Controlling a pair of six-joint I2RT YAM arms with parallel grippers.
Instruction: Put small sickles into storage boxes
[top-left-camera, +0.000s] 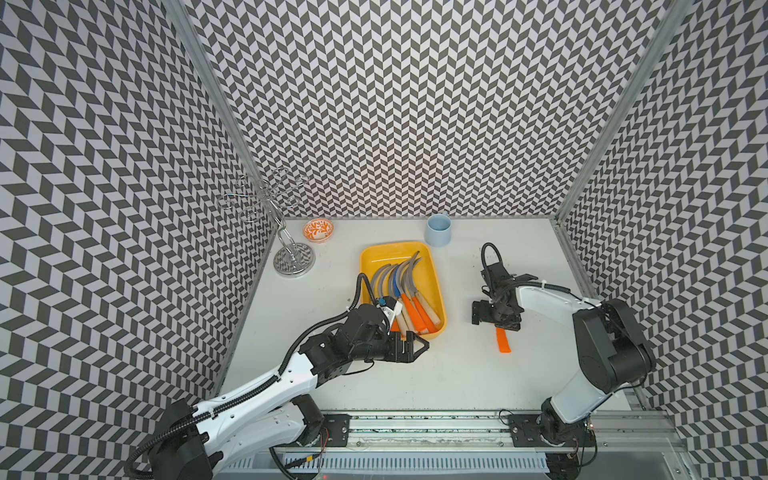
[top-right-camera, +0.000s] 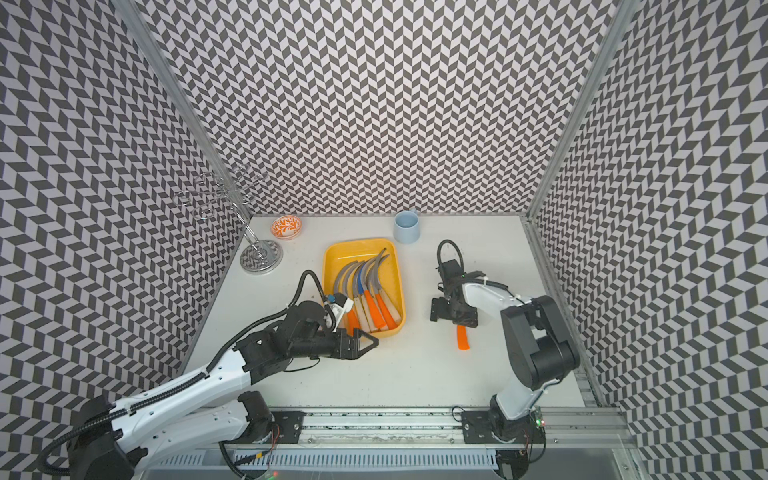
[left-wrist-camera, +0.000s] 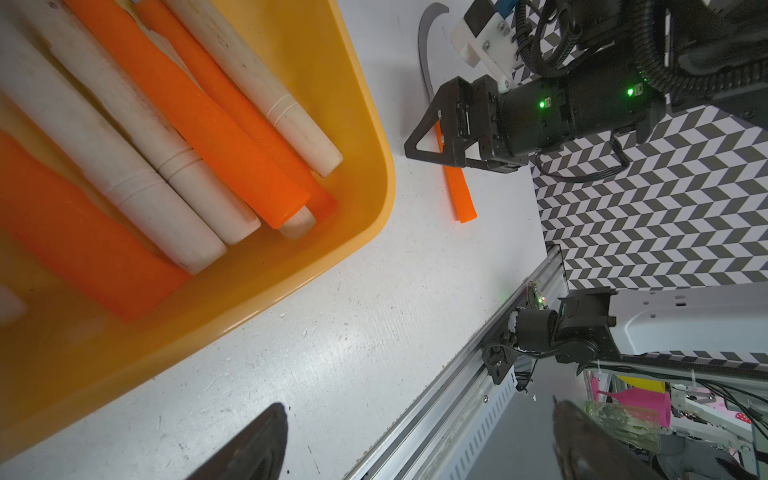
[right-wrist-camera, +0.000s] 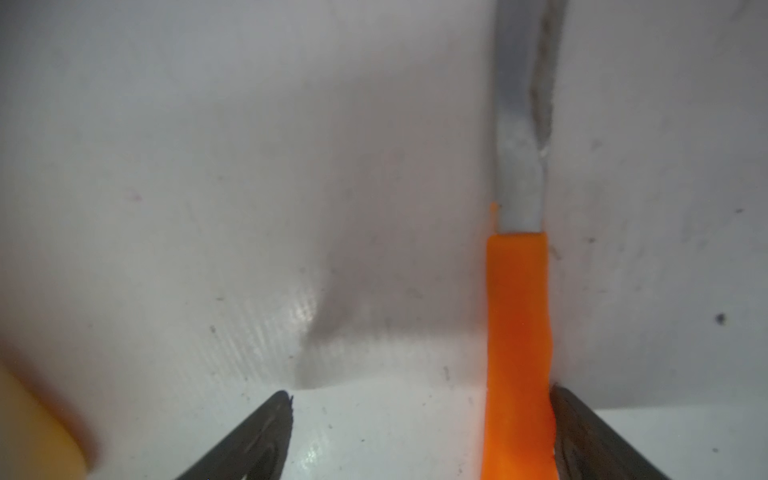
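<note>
A yellow box holds several sickles with orange and wooden handles, blades toward the back. One orange-handled sickle lies on the table right of it. My right gripper stands open low over this sickle, its right finger touching the handle, the left finger apart from it. In the top views the gripper hides much of that sickle. My left gripper is open above the box's front edge, with nothing held between its fingers.
A light-blue cup, a patterned orange bowl and a metal stand are at the back. The table's front strip is clear.
</note>
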